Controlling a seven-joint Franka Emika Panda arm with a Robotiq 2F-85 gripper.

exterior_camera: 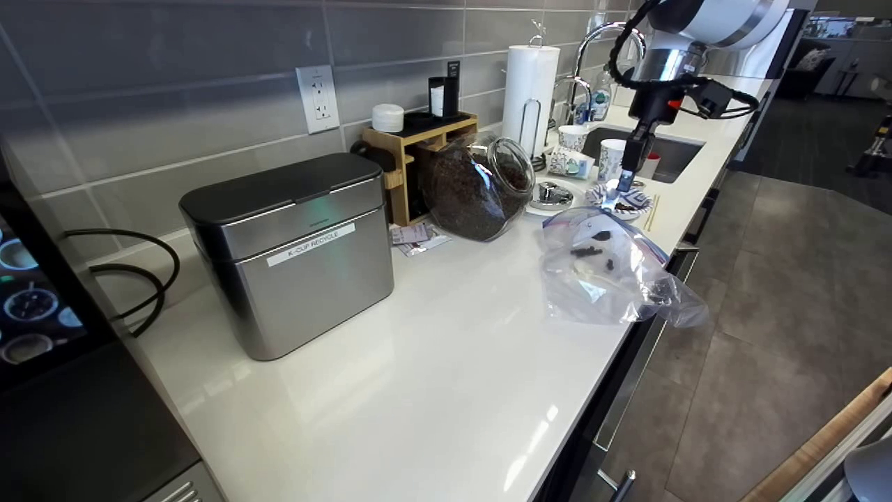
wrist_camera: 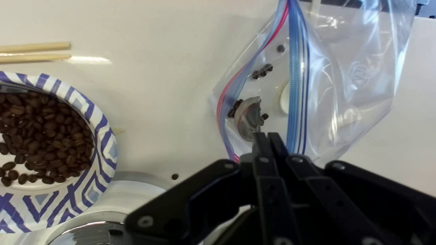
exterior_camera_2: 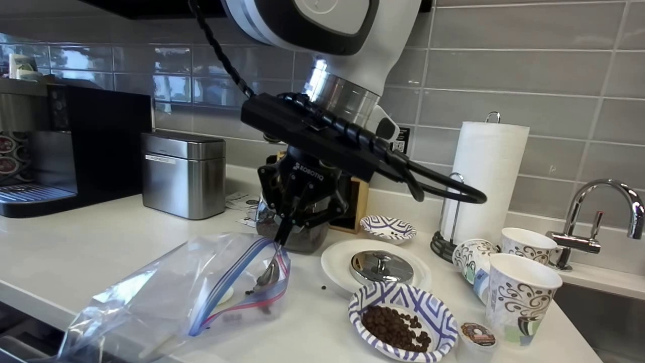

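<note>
My gripper is shut on a metal spoon (wrist_camera: 248, 118); its handle is mostly hidden by the fingers. The spoon's bowl hangs tilted inside the mouth of a clear zip bag (exterior_camera_2: 154, 290), which lies on its side on the counter. Several coffee beans (wrist_camera: 262, 72) lie in the bag, some right beside the spoon's bowl. In the wrist view, a patterned paper bowl (wrist_camera: 107, 149) holding more coffee beans (wrist_camera: 45, 139) stands left of the bag. One loose bean (wrist_camera: 174, 177) rests on the counter between them.
A white plate (exterior_camera_2: 331, 266) with a metal lid (exterior_camera_2: 382, 266) lies behind the bean bowl. Paper cups (exterior_camera_2: 521, 296) and a coffee pod (exterior_camera_2: 477, 336) stand to the right. A big bean jar (exterior_camera: 477, 196) leans near the wall. Chopsticks (wrist_camera: 36, 48) lie nearby. The front counter is clear.
</note>
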